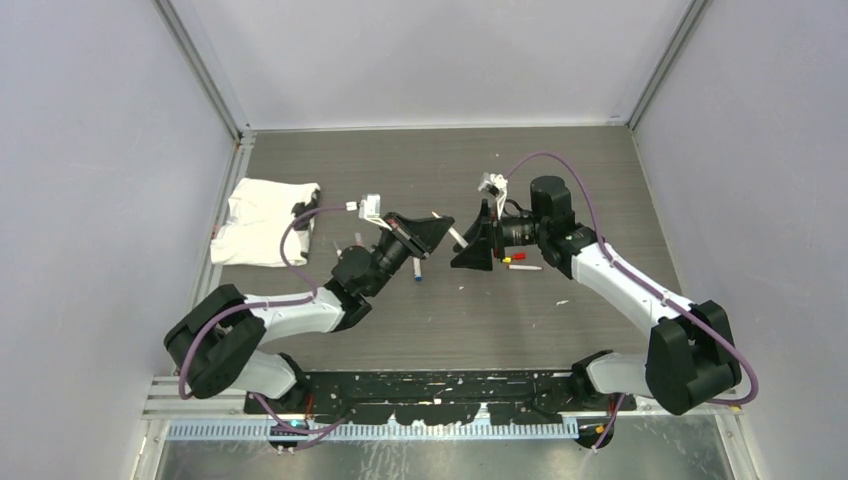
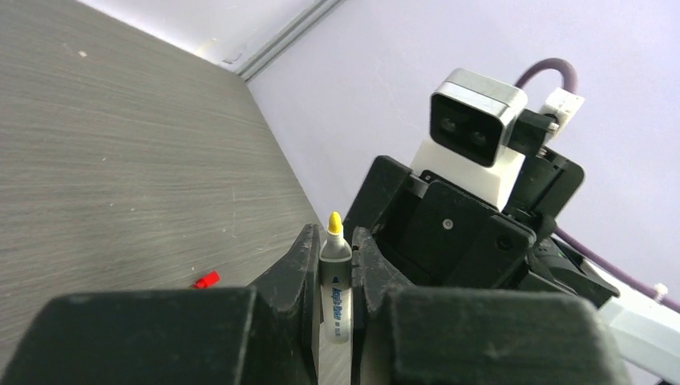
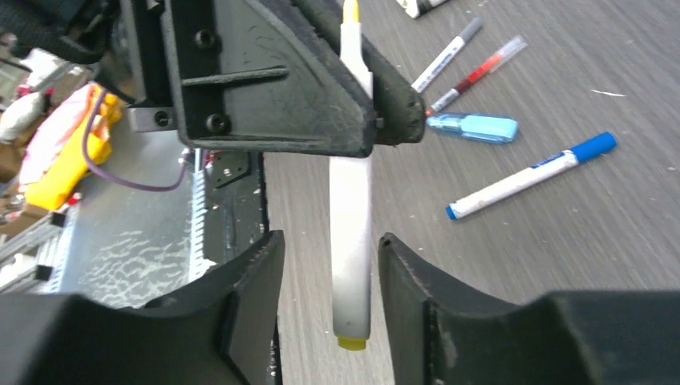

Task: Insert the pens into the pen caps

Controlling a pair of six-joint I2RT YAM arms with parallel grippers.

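A white pen with a yellow tip (image 3: 351,233) is held in the air between the two arms. My left gripper is shut on its tip half; the yellow tip (image 2: 335,224) sticks out past the fingers in the left wrist view. On either side of the pen's yellow-ended rear, the fingers of my right gripper stand open, with a gap to the barrel. On the table beneath the right arm lie a yellow cap (image 1: 506,260) and a red cap (image 1: 519,256), with a white pen (image 1: 525,267) just in front.
A blue-capped white marker (image 3: 525,180), a light-blue highlighter (image 3: 473,126), a red pen (image 3: 481,74) and another white pen (image 3: 449,53) lie on the table. A white cloth (image 1: 262,222) is at the left. The table's back and front right are mostly clear.
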